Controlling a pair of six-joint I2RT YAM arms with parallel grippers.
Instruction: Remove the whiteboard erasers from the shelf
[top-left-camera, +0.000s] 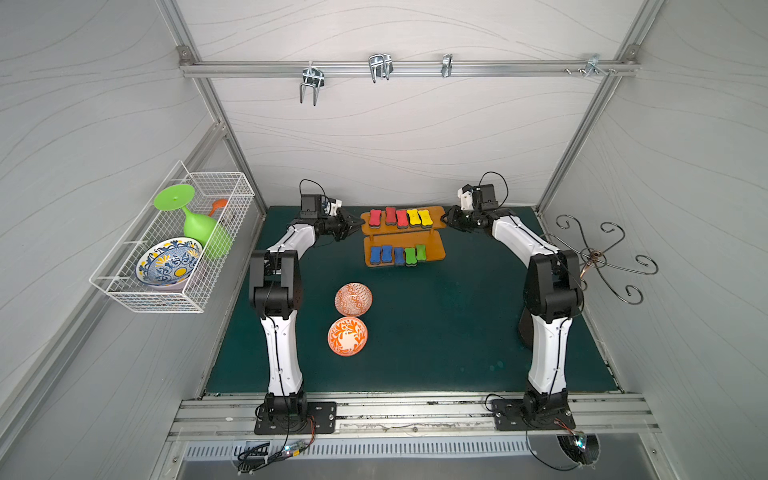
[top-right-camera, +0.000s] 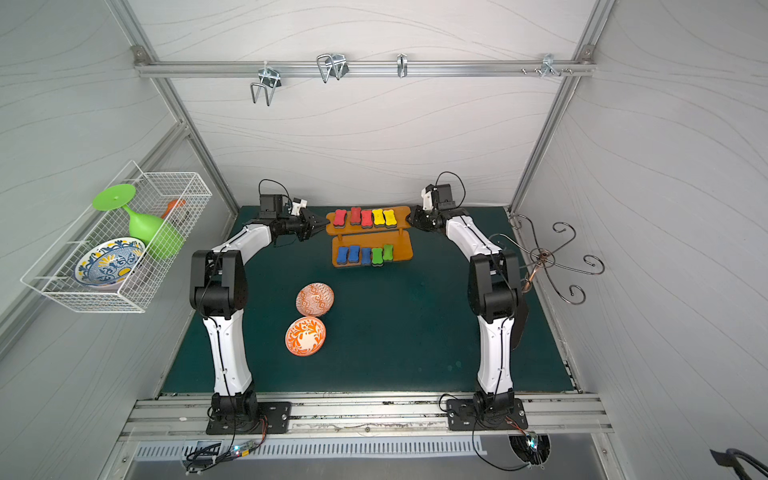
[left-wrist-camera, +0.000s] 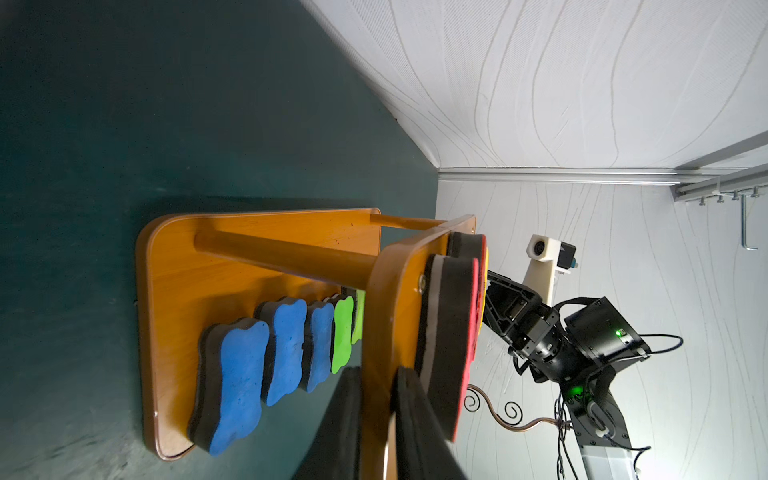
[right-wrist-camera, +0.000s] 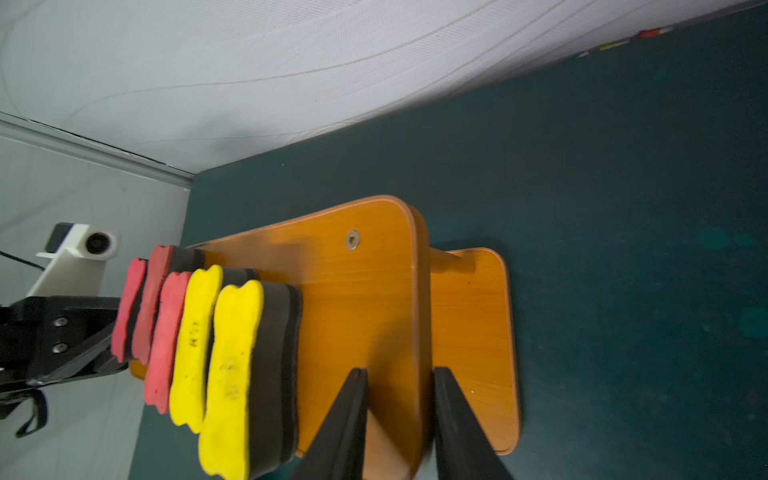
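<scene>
An orange two-tier shelf (top-left-camera: 437, 250) lies at the back centre of the table. Red erasers (top-left-camera: 374, 217) and yellow erasers (top-left-camera: 425, 217) stand on the upper tier, blue erasers (left-wrist-camera: 233, 382) and green erasers (top-left-camera: 410, 255) on the lower. My left gripper is shut on the upper board's left end, seen edge-on in the left wrist view. My right gripper is part open at the upper board's right end, its fingers apart around the edge beside the yellow erasers; whether they touch is unclear.
Two patterned bowls (top-left-camera: 353, 299) sit at the front left. A white wire basket (top-left-camera: 120, 296) holding dishes hangs on the left wall, and a metal scroll hook rack (top-left-camera: 593, 257) is at the right. The middle of the table is clear.
</scene>
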